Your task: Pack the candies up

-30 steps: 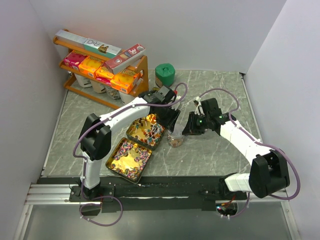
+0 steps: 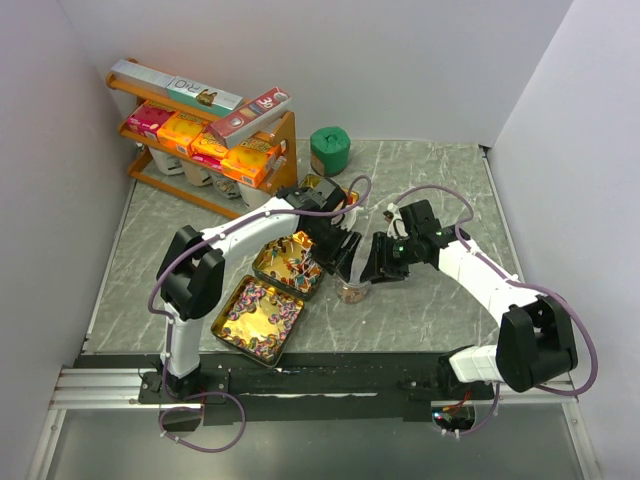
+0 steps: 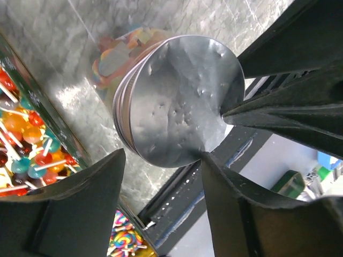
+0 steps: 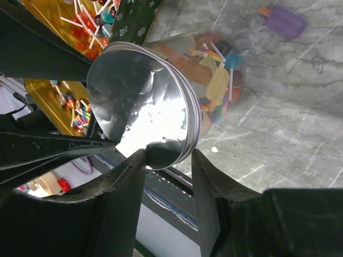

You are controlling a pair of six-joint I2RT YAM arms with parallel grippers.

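A clear jar of mixed candies stands upright on the counter, topped by a shiny silver lid. In the top view the jar shows just below both grippers. My left gripper is open over the lid's edge, its fingers apart. From the other side my right gripper is partly open at the lid's rim, with a narrower gap. The tips of each gripper appear beside the lid in the other's wrist view. Whether any fingertip touches the lid, I cannot tell.
Left of the jar lie a tray of lollipops and a tray of swirl candies. A purple popsicle-shaped piece lies near the jar. A wooden shelf of boxes and a green container stand behind. Counter at right is clear.
My left gripper has shifted slightly toward the front over the lid. The right gripper has moved a little left and down, bringing the two closer. The jar has barely moved.
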